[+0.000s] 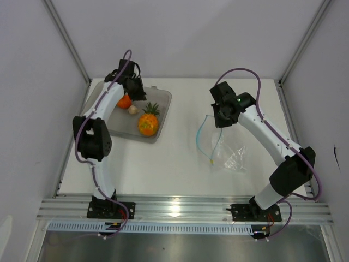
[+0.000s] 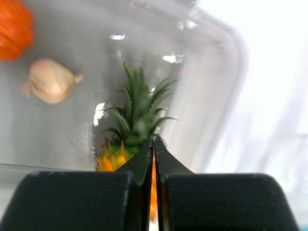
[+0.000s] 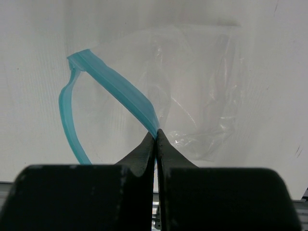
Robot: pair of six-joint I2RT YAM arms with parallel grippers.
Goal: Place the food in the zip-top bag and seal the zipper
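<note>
A grey bin [image 1: 122, 123] holds a pineapple [image 1: 148, 125], an onion [image 2: 51, 81] and an orange-red item [image 2: 12, 30]. My left gripper is shut above the pineapple, with nothing visible between its fingers. A clear zip bag [image 1: 232, 153] with a blue zipper [image 3: 113, 86] lies on the right of the table. My right gripper is shut on the bag's zipper edge, which is raised into an open loop.
The white table [image 1: 185, 174] is clear between bin and bag and at the front left. Metal rails and walls border the work area.
</note>
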